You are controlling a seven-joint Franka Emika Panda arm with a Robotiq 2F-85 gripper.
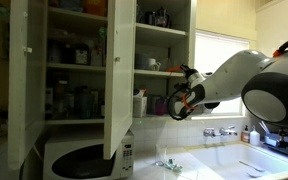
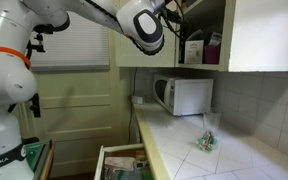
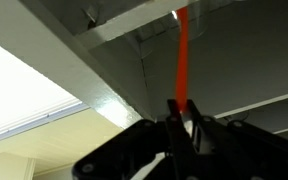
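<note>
A long, thin orange object (image 3: 183, 55) stretches away from my gripper in the wrist view, its near end between the fingers, which are shut on it. In exterior view 1 a bit of orange (image 1: 173, 69) shows at the shelf edge, close beside my gripper (image 1: 188, 72). The arm reaches in from the right to the open cupboard there. What the orange object is cannot be made out, and its far end is out of sight.
Open cupboard shelves (image 1: 149, 73) hold cups and jars, with a tall white door (image 1: 120, 75) standing open. Below are a microwave (image 1: 88, 155), a counter (image 2: 184, 145) with a small clear and green item (image 2: 207, 140), and a sink (image 1: 239, 158). An open drawer (image 2: 124, 150) juts out.
</note>
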